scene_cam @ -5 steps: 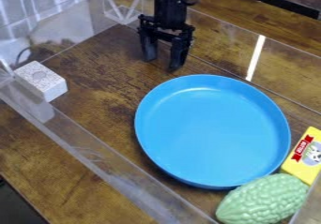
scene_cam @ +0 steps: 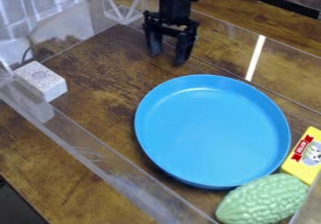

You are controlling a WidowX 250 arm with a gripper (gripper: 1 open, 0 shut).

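A black robot arm with its gripper point(scene_cam: 171, 42) stands at the top centre, its two finger assemblies hanging low over the wooden surface, spread apart, with nothing visible between them. A large round blue plate point(scene_cam: 211, 131) fills the middle right. A green bumpy vegetable-like object point(scene_cam: 261, 199) lies at the bottom right, and a yellow box point(scene_cam: 305, 155) with a red label lies at the right edge.
A pale speckled block point(scene_cam: 40, 81) sits at the left beside a clear panel. Tiled wall is at the upper left. The wooden surface point(scene_cam: 107, 78) between the gripper and block is clear.
The gripper has shifted very slightly; the other things look unchanged.
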